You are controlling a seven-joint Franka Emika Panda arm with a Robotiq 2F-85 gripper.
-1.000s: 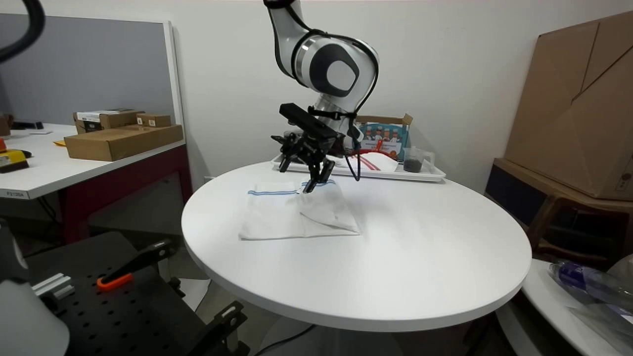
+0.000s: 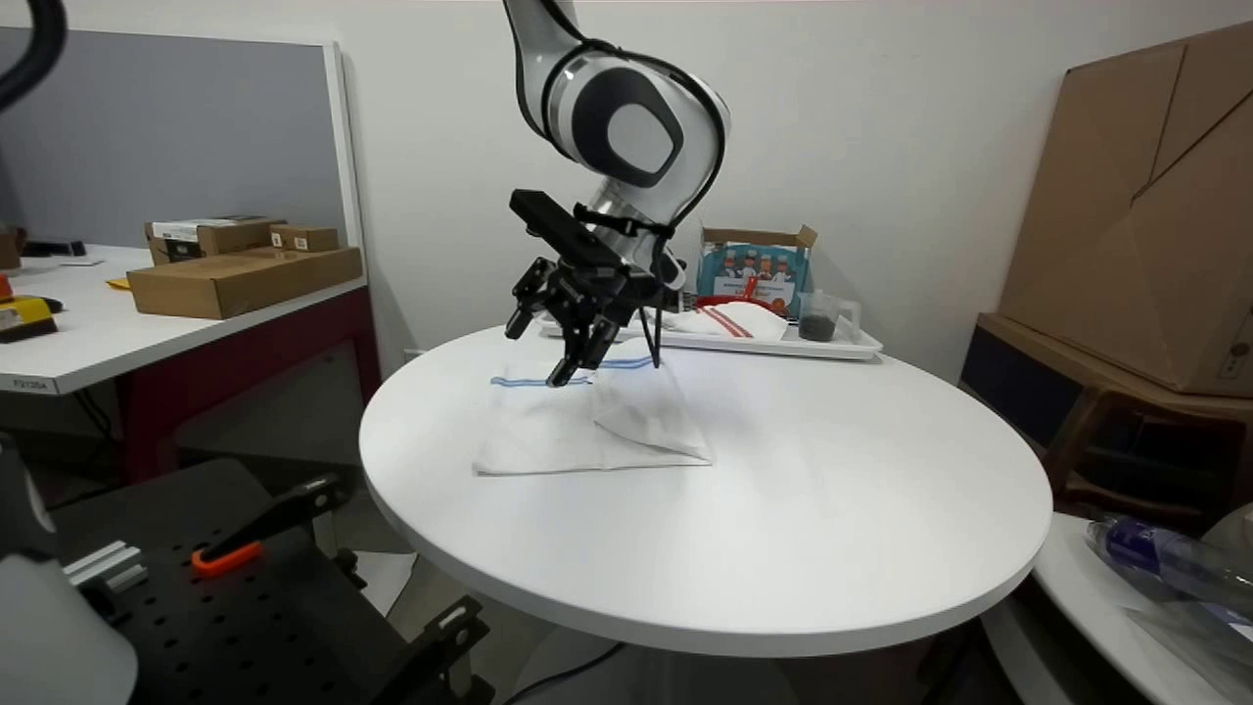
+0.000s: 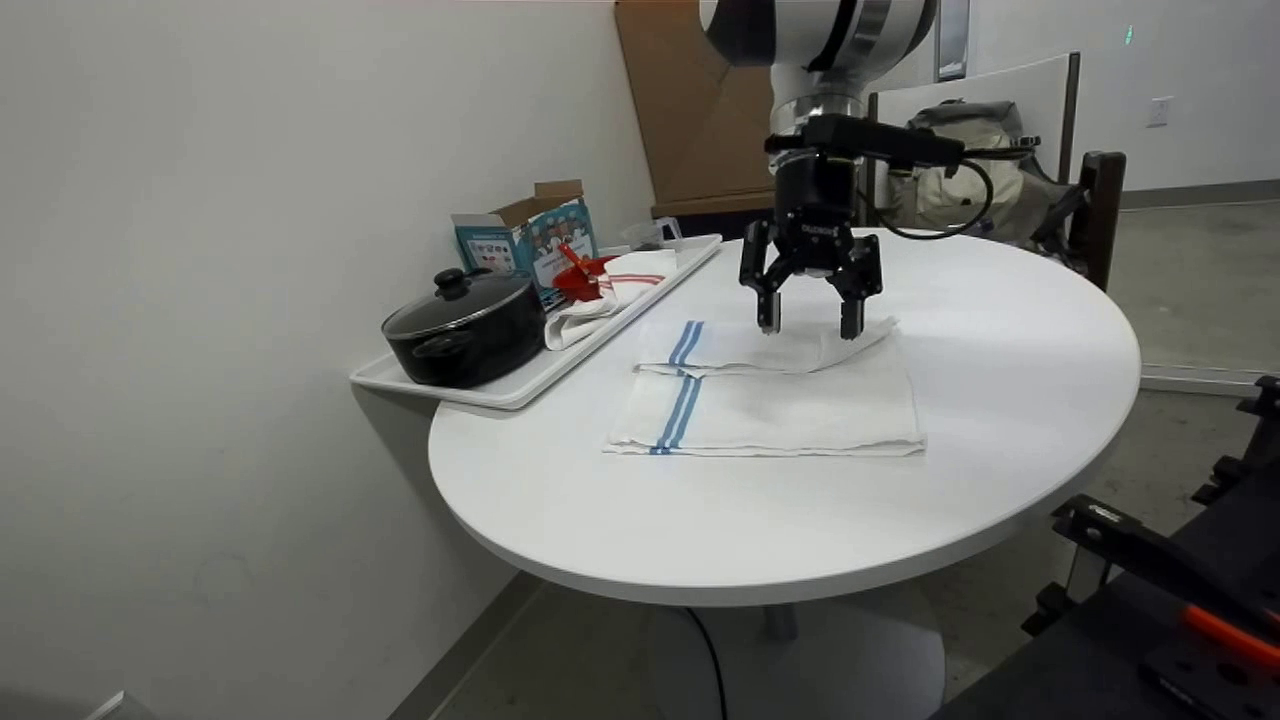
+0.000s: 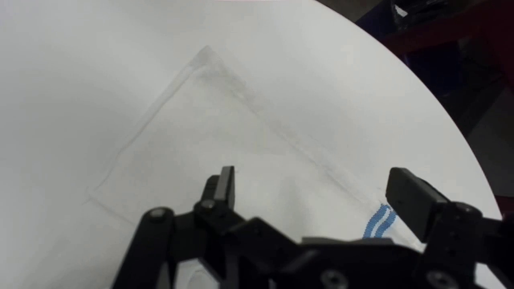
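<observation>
A white cloth (image 2: 540,429) with blue stripes lies flat on the round white table, one part of it folded over the rest. In exterior view 2 the folded layer of the cloth (image 3: 768,414) ends partway across it, and the blue stripes run along its left side. My gripper (image 3: 811,331) is above the cloth, fingers pointing down and spread wide, with nothing between them. The wrist view shows the open gripper over the cloth (image 4: 231,130), whose far corner lies flat; the arm's own parts hide the near portion.
Along the wall a white tray (image 3: 528,386) holds a black lidded pot (image 3: 465,336), a red-striped cloth (image 3: 618,288), a red item and a blue box (image 3: 558,240). The table (image 2: 846,505) is bare to the right of and in front of the cloth.
Over the last second my gripper has shifted left in exterior view 1, staying above the cloth. The cloth looks unmoved.
</observation>
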